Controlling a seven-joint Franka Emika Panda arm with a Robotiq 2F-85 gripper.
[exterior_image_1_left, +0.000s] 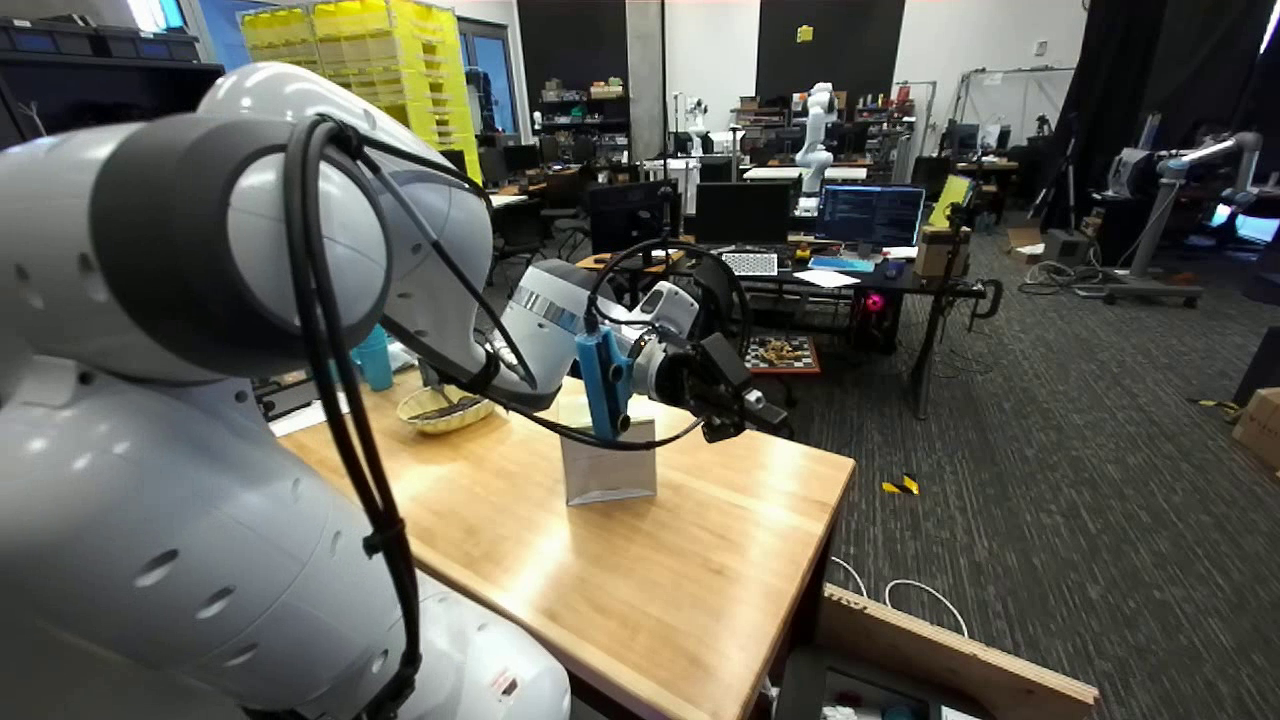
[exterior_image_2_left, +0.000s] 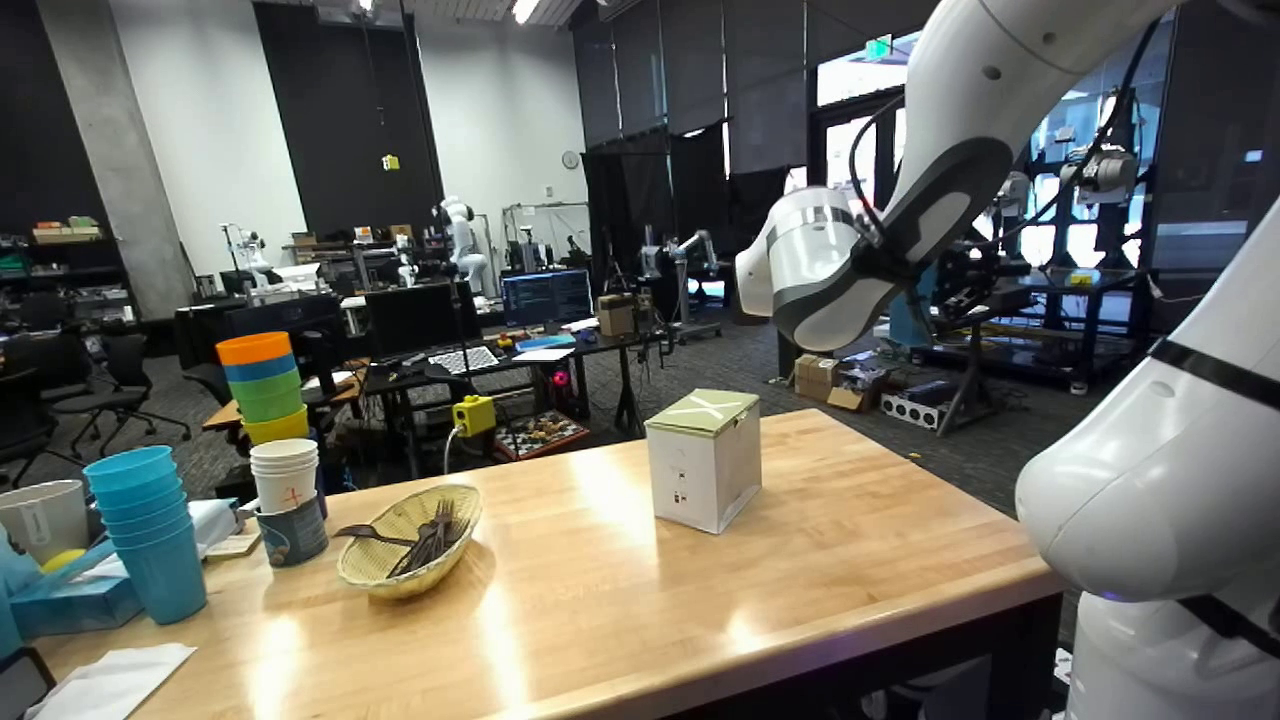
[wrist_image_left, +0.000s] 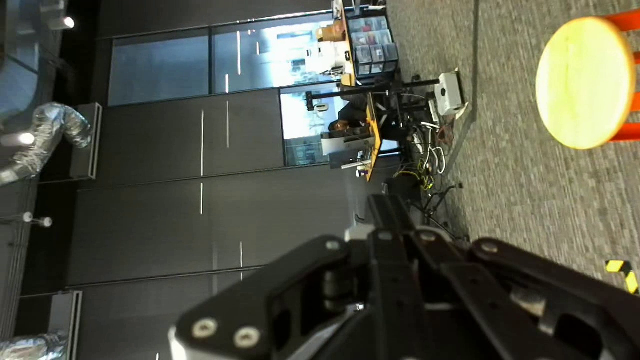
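My gripper (exterior_image_1_left: 768, 414) is held above the far right part of the wooden table (exterior_image_1_left: 708, 540), pointing outward past its edge. In the wrist view the black fingers (wrist_image_left: 390, 213) are together, with nothing visible between them. A white box (exterior_image_2_left: 702, 474) with a pale green lid (exterior_image_2_left: 705, 412) marked with an X stands upright on the table. In exterior view 1 the same box (exterior_image_1_left: 609, 474) is below and left of the gripper, partly covered by the wrist mount. In exterior view 2 the arm's own links hide the gripper.
A wicker basket (exterior_image_2_left: 396, 586) holding dark utensils sits left of the box. Blue cups (exterior_image_2_left: 162, 564), white cups (exterior_image_2_left: 286, 468) and a stack of coloured cups (exterior_image_2_left: 262, 384) crowd the left end. Bare tabletop lies in front of the box. A stool (wrist_image_left: 585, 84) stands on the floor.
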